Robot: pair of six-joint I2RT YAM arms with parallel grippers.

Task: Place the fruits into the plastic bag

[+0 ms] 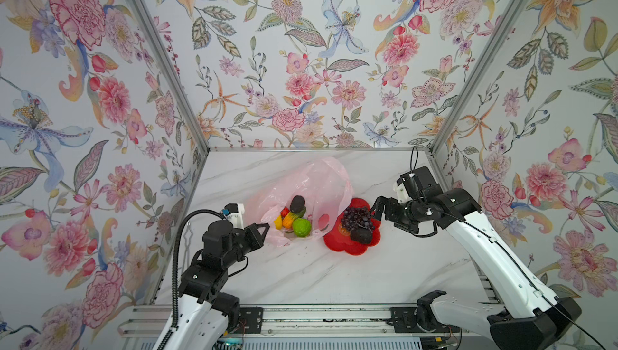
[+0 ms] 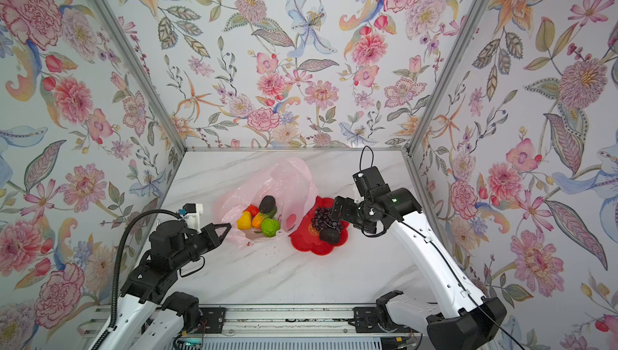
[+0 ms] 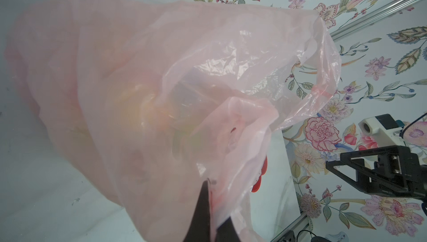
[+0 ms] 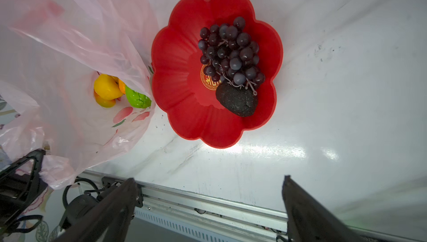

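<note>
The translucent pink plastic bag (image 1: 328, 182) lies with its mouth spread on the table. Inside it are a green fruit (image 1: 302, 227), a dark oval fruit (image 1: 297, 204), yellow fruit (image 4: 107, 87) and other pieces. My left gripper is shut on the bag's rim, the thin film gathered between its fingers. Dark grapes (image 4: 231, 52) and a black rough-skinned fruit (image 4: 238, 100) remain together in the red scalloped plate (image 4: 182, 117), right of the bag. Over the plate's right side, my right gripper stands open and empty.
White marbled table (image 1: 283, 279) is clear in front of the bag and right of the plate. The bag's edge (image 4: 146, 77) comes right up to the plate's left side. Floral walls (image 1: 296, 60) enclose the back and sides.
</note>
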